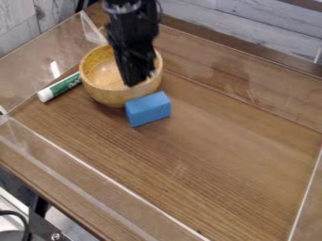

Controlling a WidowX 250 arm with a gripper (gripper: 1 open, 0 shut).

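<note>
My gripper (141, 72) is raised at the upper middle, over the right part of a tan bowl (98, 83); it is motion-blurred, and I see nothing held in it, its fingers looking close together. A blue block (149, 109) lies on the wooden table just in front of the bowl's right side, clear of the gripper.
A white and green tube (60, 87) lies left of the bowl. A black cable (15, 224) is at the lower left edge. The table (227, 160) is clear on the right and in front.
</note>
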